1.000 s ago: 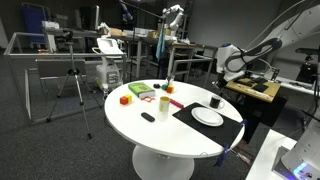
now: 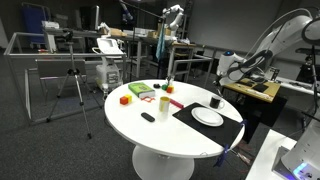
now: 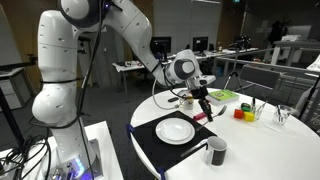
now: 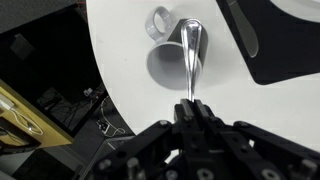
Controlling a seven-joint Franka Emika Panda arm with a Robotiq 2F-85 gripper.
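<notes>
In the wrist view my gripper is shut on the end of a slim metal utensil [image 4: 190, 45]. It extends away from the fingers and overlaps a grey mug [image 4: 160, 66] in the picture; whether it is inside the mug or only above it, I cannot tell. A ring-shaped handle [image 4: 152, 22] shows beside the mug. Exterior view 1 has the gripper [image 2: 221, 82] above the dark-looking mug [image 2: 216, 102] near the far right table edge. From the other side the gripper [image 3: 206, 90] is over the table.
A white plate [image 2: 207, 117] rests on a black mat [image 2: 190, 120]. A second mug [image 3: 216, 150] stands apart on the white table. Coloured blocks [image 2: 125, 100], a green box [image 2: 141, 88] and a red object [image 2: 176, 104] occupy the far side. The table's near left is mostly bare.
Across the exterior view 1 frames, the arm has come down. The mug, plate and other table items look unmoved.
</notes>
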